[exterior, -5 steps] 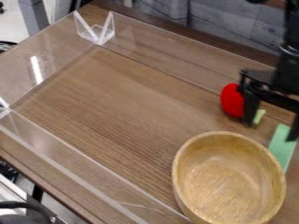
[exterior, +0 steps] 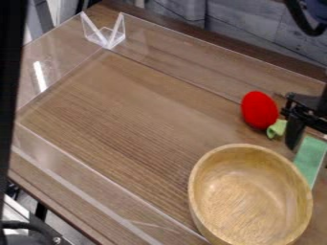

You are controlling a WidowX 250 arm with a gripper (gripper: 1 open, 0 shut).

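Note:
A red round object [exterior: 259, 109] lies on the wooden table with a small green piece beside it. At the right edge my black gripper [exterior: 296, 120] hangs partly out of frame, open, just right of the red object. A wooden bowl [exterior: 250, 191] sits at the bottom right. A pale green flat object [exterior: 309, 158] lies to the bowl's upper right, partly under the gripper.
A clear plastic container [exterior: 106, 31] stands at the upper left. The left and middle of the table [exterior: 128, 115] are clear. A dark shape fills the lower left corner.
My gripper has moved right, away from above the red object and toward the frame's right edge, uncovering more of the red object.

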